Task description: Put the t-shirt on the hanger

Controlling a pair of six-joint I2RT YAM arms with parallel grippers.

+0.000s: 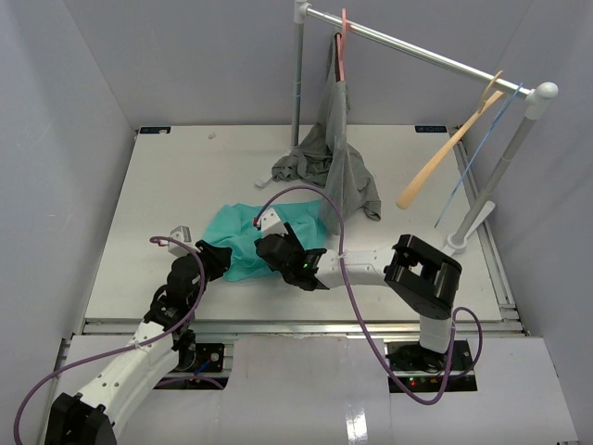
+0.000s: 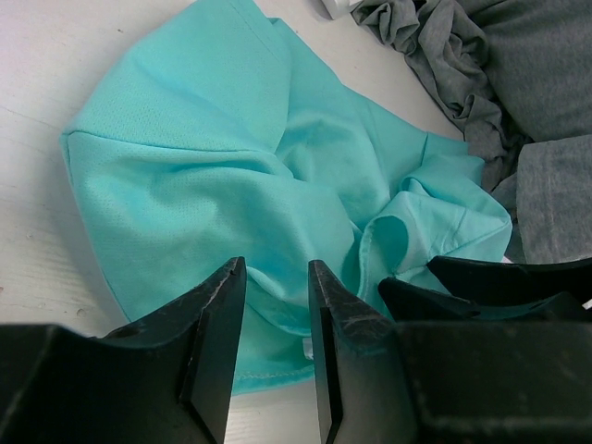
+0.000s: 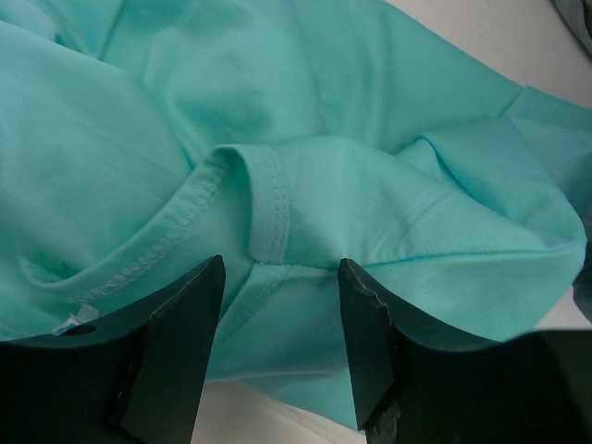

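A crumpled turquoise t-shirt lies on the white table, filling much of both wrist views. My left gripper is at its left part in the top view, fingers apart over the cloth. My right gripper is over the middle-right of the shirt, fingers apart above a stitched fold, with nothing visibly held. A wooden hanger and a blue hanger hang at the rail's right end.
A grey garment hangs from a pink hanger and trails onto the table behind the shirt. The rack spans the back and right. The table's left side is clear.
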